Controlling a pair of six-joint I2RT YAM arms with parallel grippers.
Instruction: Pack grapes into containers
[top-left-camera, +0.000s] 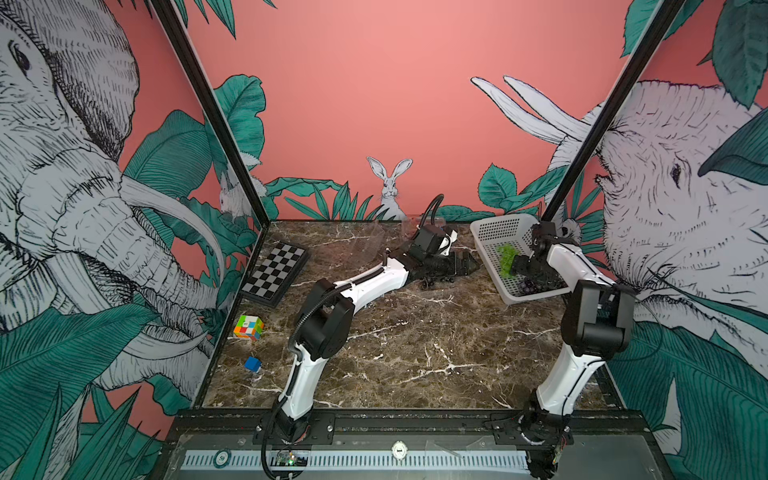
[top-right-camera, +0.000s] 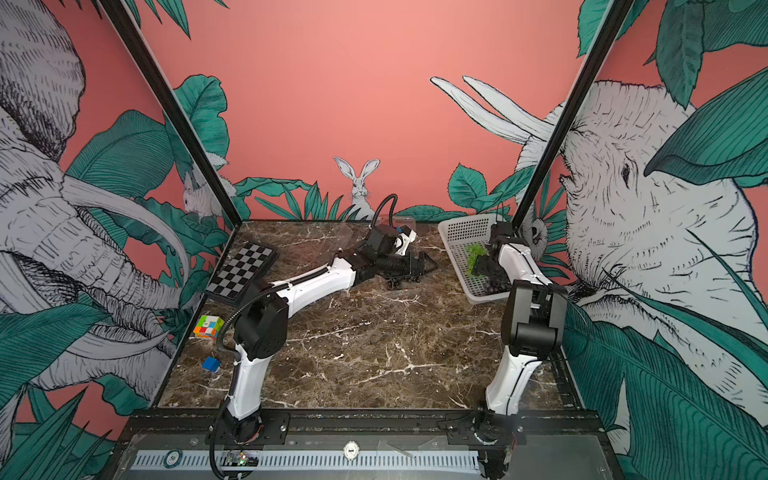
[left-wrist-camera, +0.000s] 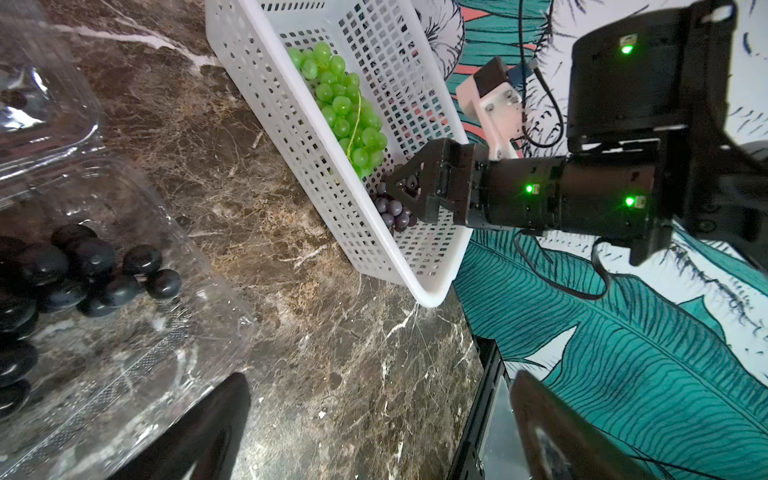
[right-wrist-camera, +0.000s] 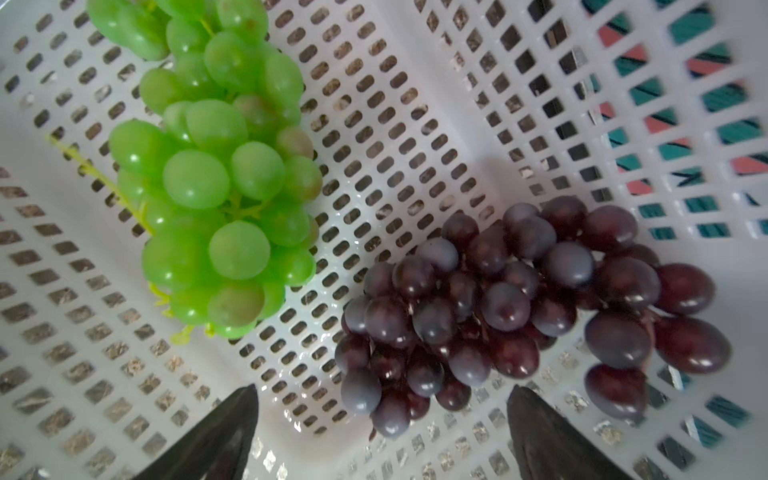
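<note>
A white perforated basket (top-left-camera: 489, 232) at the right holds green grapes (right-wrist-camera: 212, 180) and dark red grapes (right-wrist-camera: 488, 312). My right gripper is over the basket, open, both bunches below it and nothing between its fingers. My left gripper stands open near the table's centre, above clear plastic containers, one with dark round grapes (left-wrist-camera: 92, 260) inside. The other container (left-wrist-camera: 48, 112) is only partly visible in the left wrist view.
A checkered board (top-left-camera: 274, 272), a puzzle cube (top-left-camera: 248, 326) and a blue block (top-left-camera: 253, 364) line the left side. The table's front middle (top-left-camera: 432, 360) is clear.
</note>
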